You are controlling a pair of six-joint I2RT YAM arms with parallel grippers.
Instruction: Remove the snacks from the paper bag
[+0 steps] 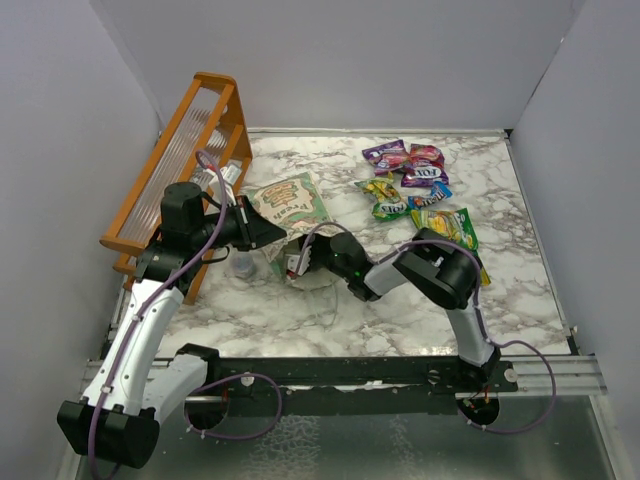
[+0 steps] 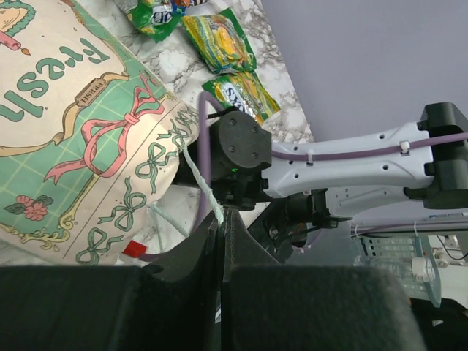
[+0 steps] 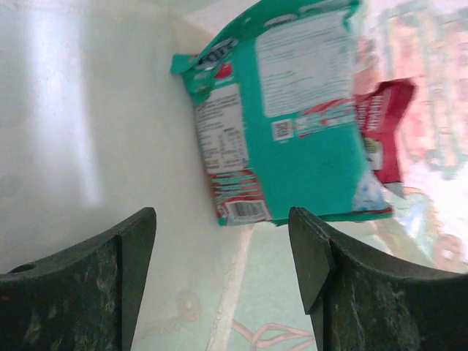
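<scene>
The paper bag [image 1: 288, 205] lies on the marble table, opening toward the front. My left gripper is shut on its twisted cord handle [image 2: 205, 183], above the bag's left side. My right gripper reaches into the bag's mouth, fingers apart. In the right wrist view a teal snack packet [image 3: 278, 131] lies inside just beyond the fingers, a red packet [image 3: 384, 128] behind it. Nothing shows between the right fingers.
Several snack packets lie at the back right, among them purple ones [image 1: 423, 163] and yellow-green ones [image 1: 445, 228]. A wooden rack [image 1: 160, 160] stands at the left, a small cup [image 1: 242, 265] beside it.
</scene>
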